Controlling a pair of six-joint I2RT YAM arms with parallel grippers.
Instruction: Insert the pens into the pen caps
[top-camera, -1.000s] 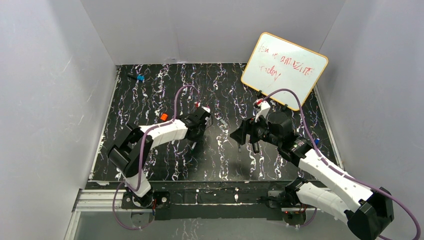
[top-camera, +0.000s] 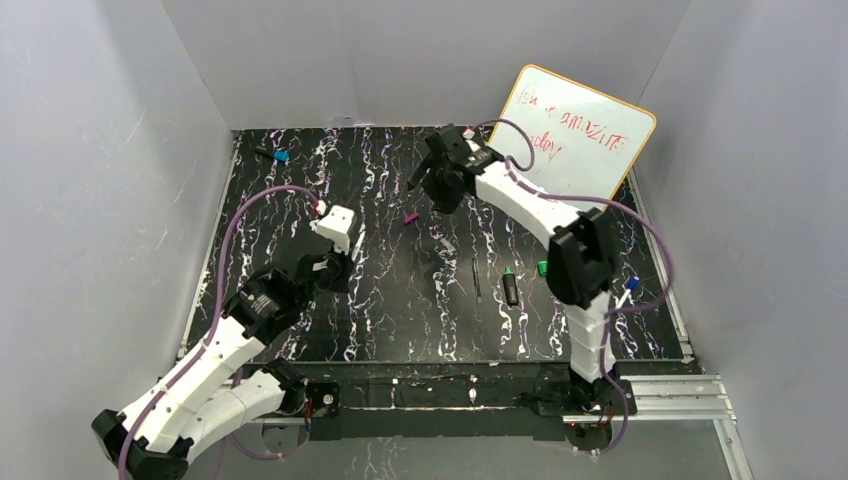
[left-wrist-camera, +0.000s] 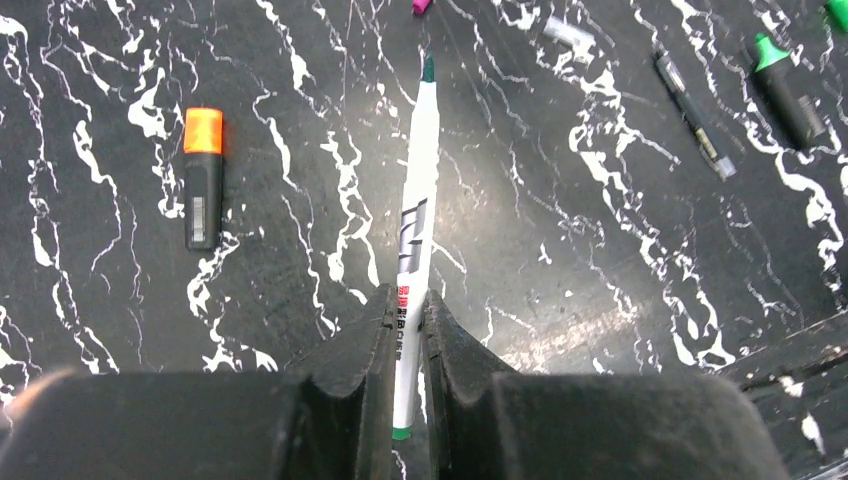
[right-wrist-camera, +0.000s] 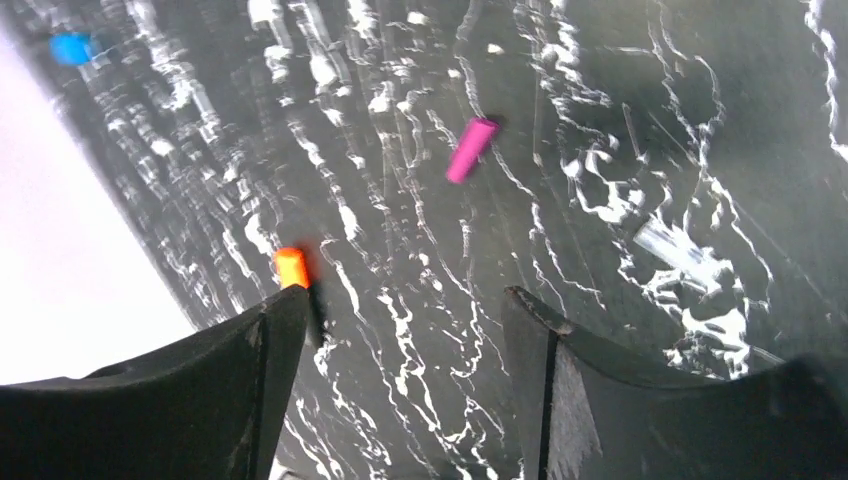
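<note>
A white marker (left-wrist-camera: 418, 180) with a green tip is held upright in the view of my left gripper, whose fingers are shut on it, at the left of the table (top-camera: 390, 300). My right gripper (top-camera: 425, 175) stands open over the back middle. A small magenta cap (right-wrist-camera: 472, 150) lies below it, and a pale cap-like piece (right-wrist-camera: 678, 255) lies to one side. An orange-topped black marker (left-wrist-camera: 203, 180) lies apart from the held marker.
A green-topped black marker (top-camera: 510, 288), a thin dark pen (top-camera: 476, 280) and a green piece (top-camera: 542, 269) lie at the right. A whiteboard (top-camera: 580, 120) stands back right. A blue-capped marker (top-camera: 280, 157) lies back left.
My left gripper has lifted and moved left with the white marker. My right gripper has moved toward the back and left, over the area near the magenta cap.
</note>
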